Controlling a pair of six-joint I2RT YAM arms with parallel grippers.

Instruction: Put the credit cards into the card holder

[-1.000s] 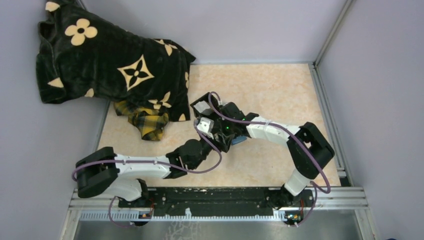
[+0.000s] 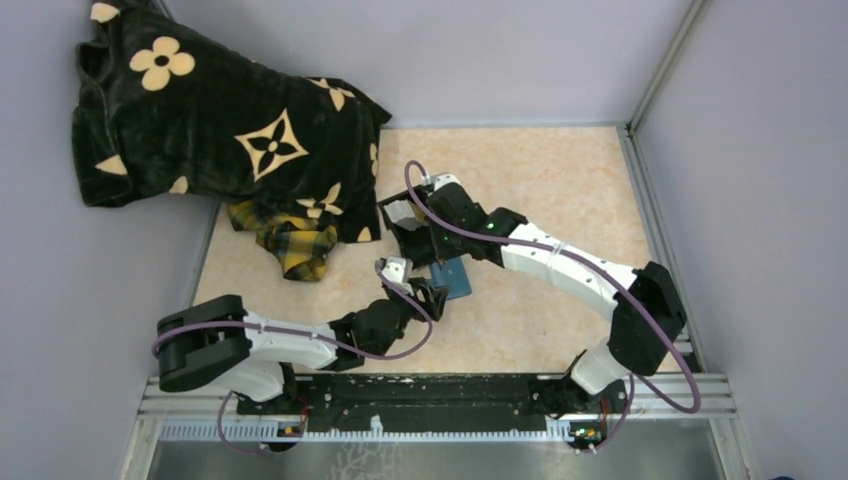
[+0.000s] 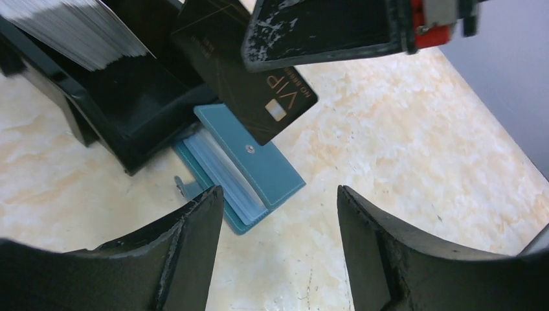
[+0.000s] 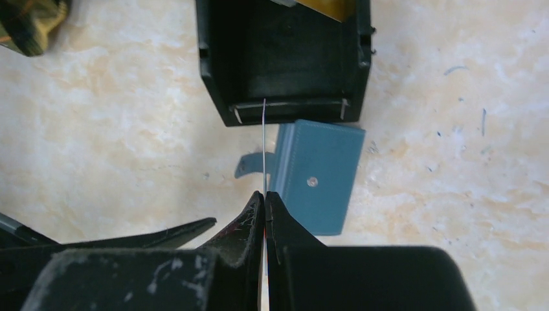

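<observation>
My right gripper is shut on a thin card [image 4: 264,142], seen edge-on in the right wrist view above the black holder [image 4: 278,58]; in the left wrist view this dark card [image 3: 252,84] hangs beside the holder [image 3: 123,123], which has white dividers at its back. A blue card case [image 4: 320,175] lies flat on the table at the holder's near side. My left gripper is open, low over the table in front of the case, with nothing between its fingers.
A dark patterned blanket [image 2: 200,120] and yellow plaid cloth [image 2: 295,245] cover the back left. The table [image 2: 540,170] is clear at right and back right.
My right arm has moved up and away toward the back, uncovering more of the blue case. My left gripper shifted slightly left.
</observation>
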